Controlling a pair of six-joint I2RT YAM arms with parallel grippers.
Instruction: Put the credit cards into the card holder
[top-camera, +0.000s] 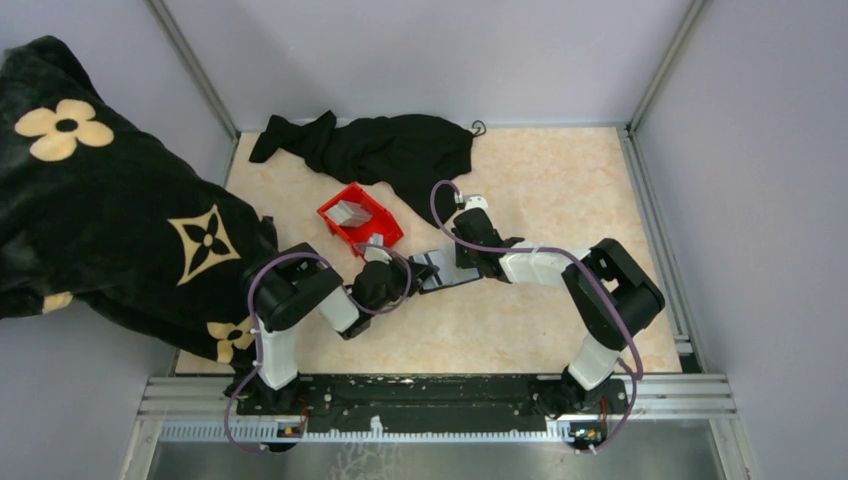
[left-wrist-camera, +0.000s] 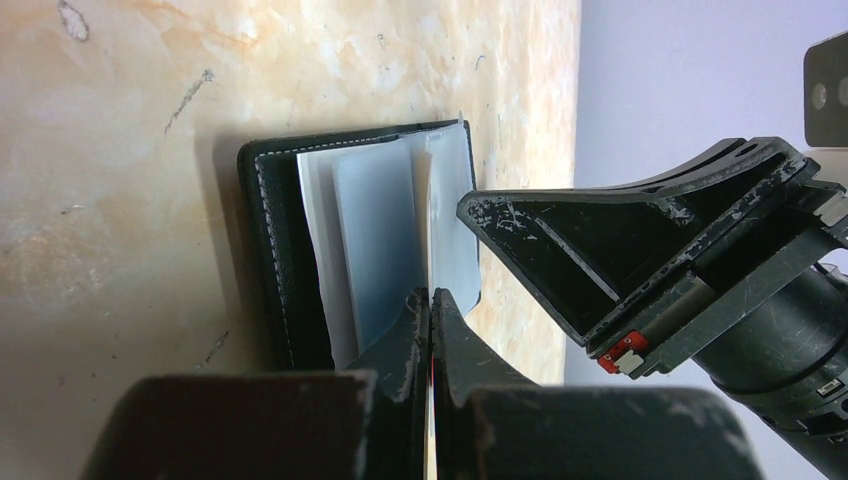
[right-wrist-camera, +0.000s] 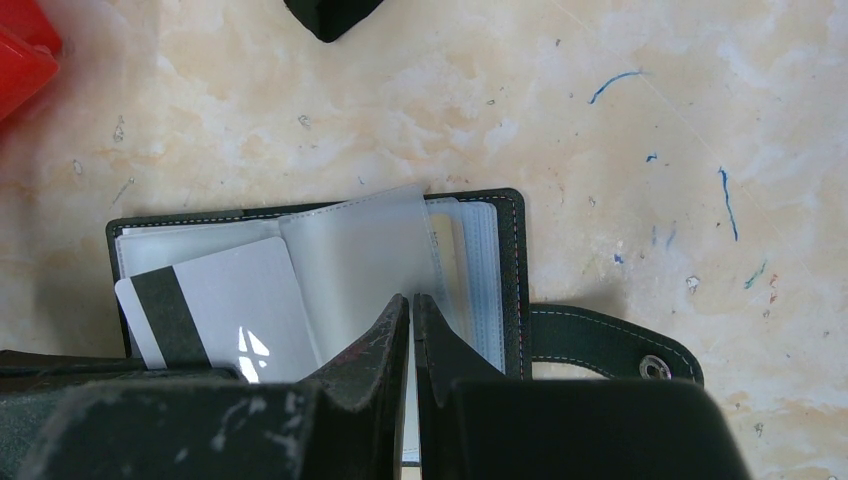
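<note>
The open card holder (right-wrist-camera: 515, 260), black with clear sleeves, lies on the table under both grippers. A white card with a dark stripe (right-wrist-camera: 225, 300) is held in my left gripper over the holder's left part in the right wrist view. My left gripper is shut at the sleeves' edge; the white card is between its tips. My right gripper is over the middle sleeve (right-wrist-camera: 350, 260), fingertips close together; whether they hold its edge cannot be seen.
A red bin (top-camera: 380, 227) with white cards (top-camera: 348, 213) sits behind the holder. Black cloth (top-camera: 390, 150) lies at the back, a large patterned cushion (top-camera: 110, 220) fills the left. The table's right rear is clear.
</note>
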